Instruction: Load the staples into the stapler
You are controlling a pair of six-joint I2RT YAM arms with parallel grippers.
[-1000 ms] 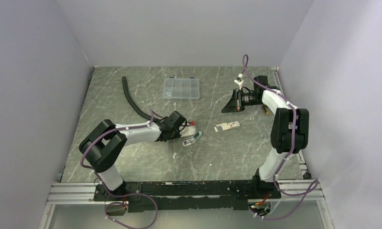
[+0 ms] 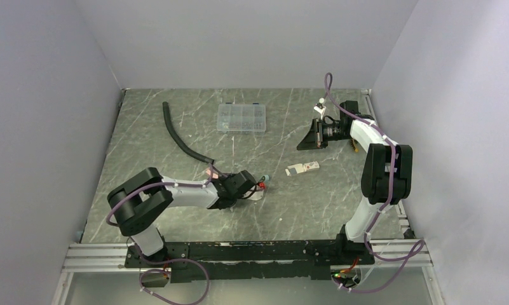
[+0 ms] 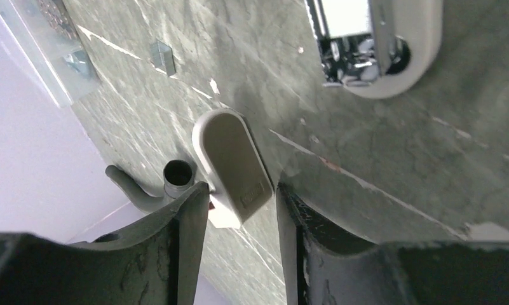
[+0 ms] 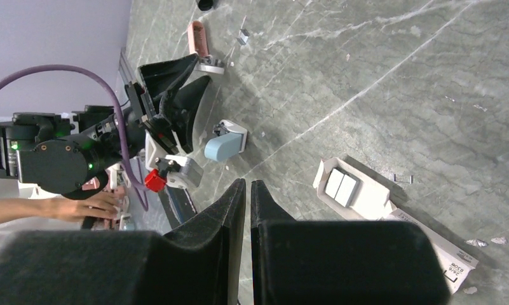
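My left gripper is part open above the table. A pale pinkish stapler part [image 3: 223, 175] lies beyond and partly between its fingertips; I cannot tell whether they touch it. The right wrist view shows the pink stapler [image 4: 197, 39] near those fingers, and a light-blue stapler [image 4: 223, 146] closer to me. At the left wrist view's upper right is a stapler's metal end [image 3: 366, 57]. My right gripper is shut, with nothing visible between its fingers, short of an opened staple box [image 4: 372, 200] holding staples [image 4: 342, 187].
A small staple strip [image 4: 402, 179] lies beside the box, another piece [image 4: 243, 36] near the pink stapler. A clear compartment case [image 2: 241, 117] stands at the back. A dark curved tube [image 2: 175, 135] lies at left. The opened staple box lies right of centre.
My left gripper has moved toward the front of the table, now covering much of the blue stapler in the top view. Pink shows behind it now. The right arm has barely moved.
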